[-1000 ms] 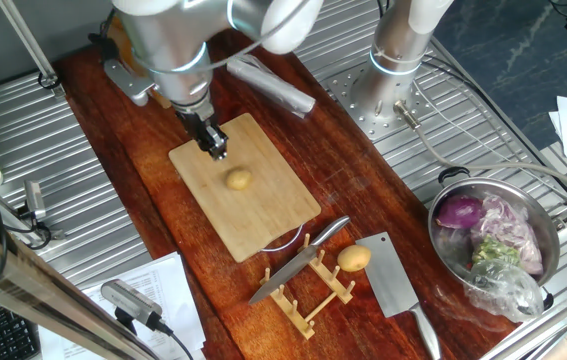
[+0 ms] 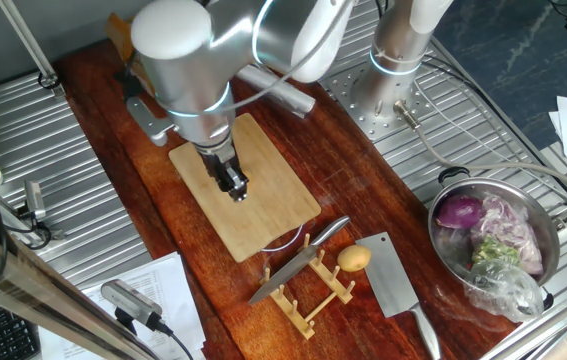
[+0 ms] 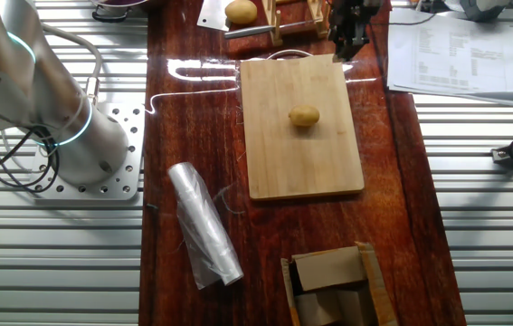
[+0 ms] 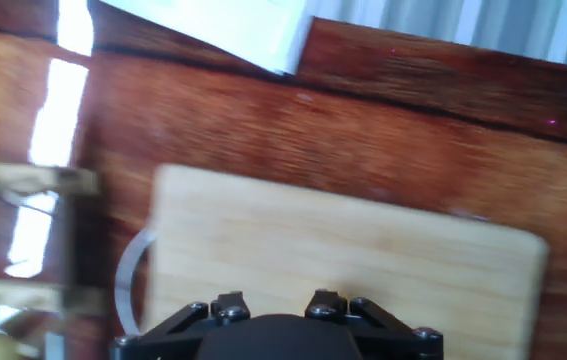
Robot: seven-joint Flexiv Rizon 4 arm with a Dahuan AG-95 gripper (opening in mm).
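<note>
A yellow potato (image 3: 304,115) lies on the wooden cutting board (image 3: 279,167), near its middle. My gripper (image 2: 236,188) is above the board in exterior view 1 and hides that potato there. At the top of exterior view 2, the dark gripper (image 3: 348,45) shows near the board's upper right corner. The wrist view has the two fingers (image 4: 231,308) spread apart along the bottom edge, so the gripper is open. Only a faint yellowish patch, probably the potato, shows by the right finger.
A knife (image 2: 298,265) rests across a wooden rack (image 2: 303,318), beside a second potato (image 2: 354,258) and a cleaver (image 2: 388,275). A pot (image 2: 553,262) holds an onion and bagged food. A plastic roll (image 3: 206,226) and cardboard box (image 3: 328,267) lie beyond the board.
My gripper has moved over the board, down and to the right in exterior view 1. The potato on the board, plainly visible a second ago, is now hidden behind it there.
</note>
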